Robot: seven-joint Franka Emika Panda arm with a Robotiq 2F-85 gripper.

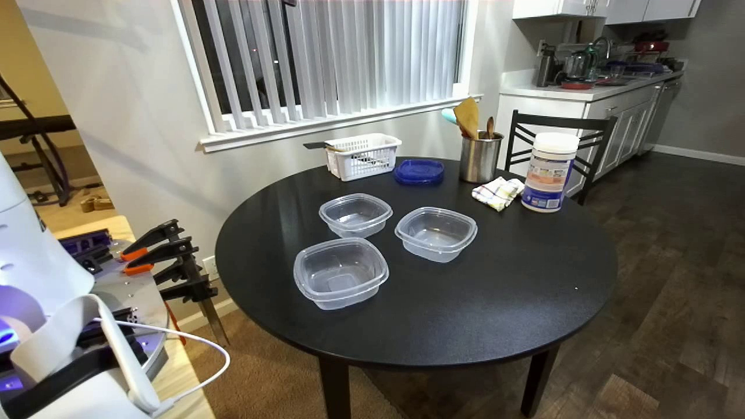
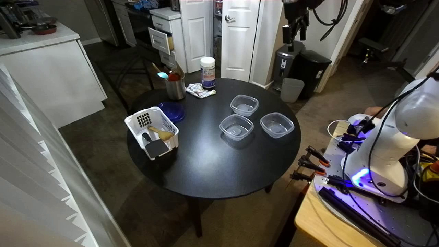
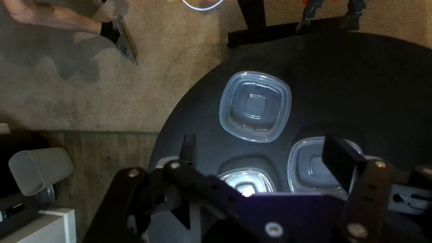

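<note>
Three clear, empty plastic containers stand upright on the black round table (image 1: 454, 314). The nearest container (image 1: 340, 273) is closest to the robot's base, another container (image 1: 356, 213) lies behind it, and the last container (image 1: 436, 233) sits to the right. High above the table side, my gripper (image 2: 297, 35) hangs pointing down, touching nothing. Seen from the wrist, the gripper is open with its fingers wide apart. Between and below them two containers partly show, one container (image 3: 247, 182) cut off by the gripper body; the whole container (image 3: 255, 106) lies further up.
A white basket (image 2: 173, 127) with utensils, a blue lid (image 1: 419, 171), a metal utensil holder (image 1: 480, 159), a checked cloth (image 1: 497, 192) and a tall wipes tub (image 1: 549, 174) line the far side. The table's front is clear. A person's leg (image 3: 60, 20) shows on the floor.
</note>
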